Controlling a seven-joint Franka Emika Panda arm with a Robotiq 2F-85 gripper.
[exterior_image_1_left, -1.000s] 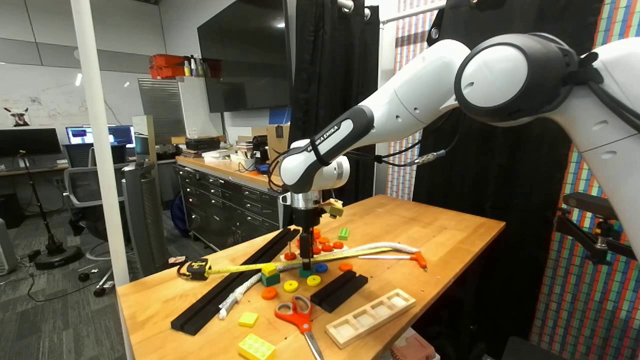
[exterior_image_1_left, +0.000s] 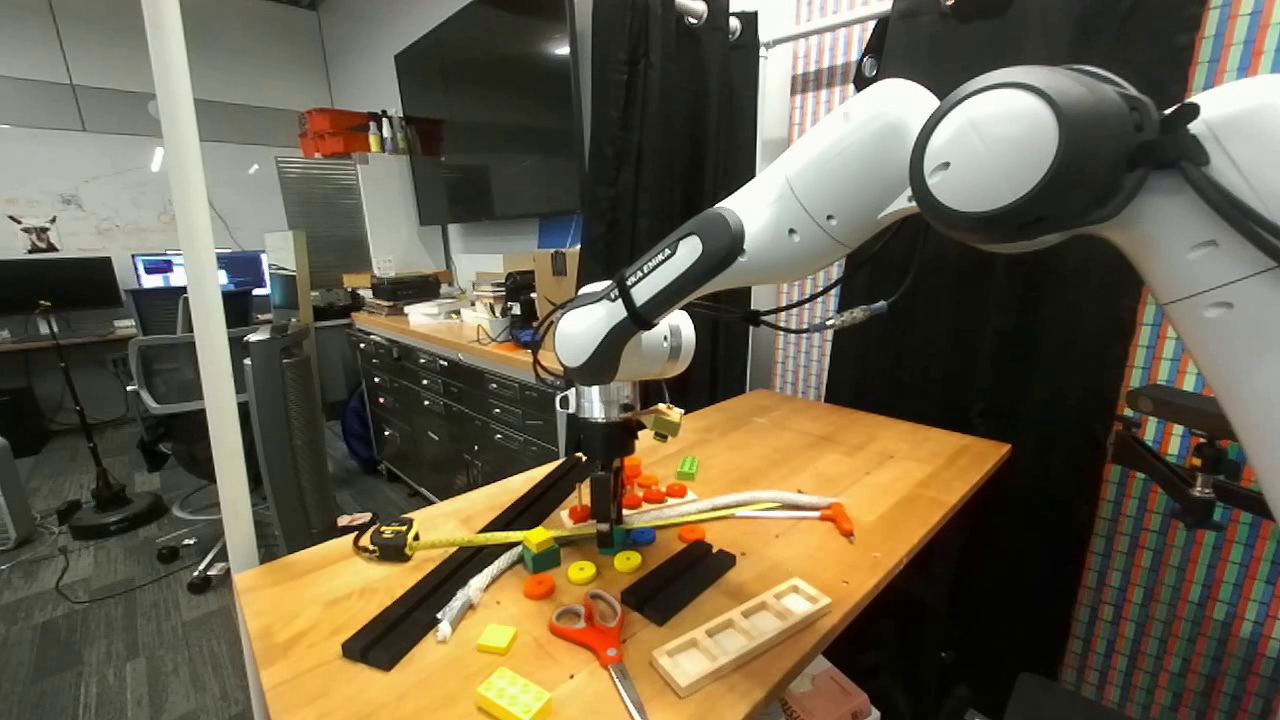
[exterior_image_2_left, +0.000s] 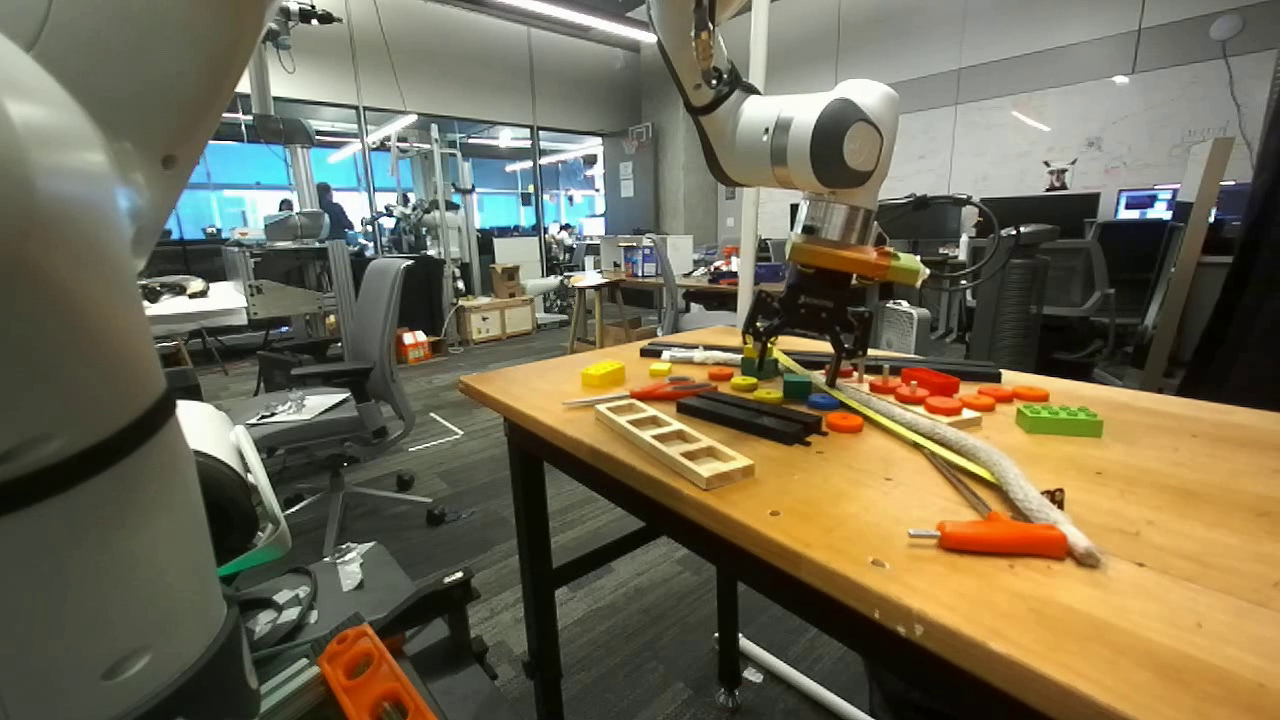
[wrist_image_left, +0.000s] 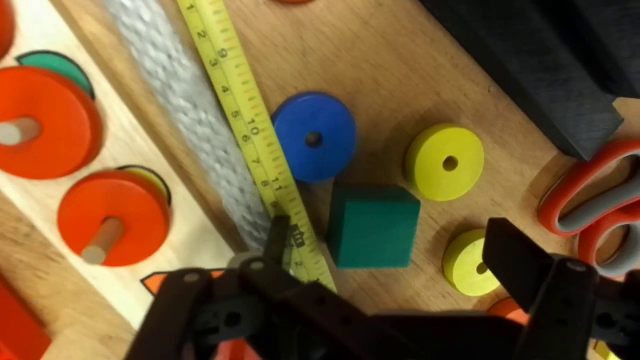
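My gripper stands open above the table, its two black fingers spread wide. A dark green cube (wrist_image_left: 375, 231) lies between and beyond the fingertips in the wrist view, with nothing clasped. The left finger overlaps the yellow tape measure strip (wrist_image_left: 258, 141); contact cannot be judged. Close to the right finger is a yellow disc (wrist_image_left: 471, 264), partly hidden by it. Another yellow disc (wrist_image_left: 447, 162) and a blue disc (wrist_image_left: 315, 137) lie farther up. In exterior view 2 the gripper (exterior_image_2_left: 798, 354) points straight down among these pieces.
Left of the tape run a white rope (wrist_image_left: 192, 114) and a pegged board (wrist_image_left: 135, 273) with red discs. Black grooved blocks (exterior_image_1_left: 678, 582), scissors (exterior_image_1_left: 594, 630), a wooden tray (exterior_image_1_left: 741, 636) and yellow bricks (exterior_image_1_left: 513, 694) occupy the front. The table's far right is clear.
My gripper has come slightly lower and a little left in exterior view 1. The tape strip's right-hand stretch has shifted slightly, now lying nearer the front than the rope there.
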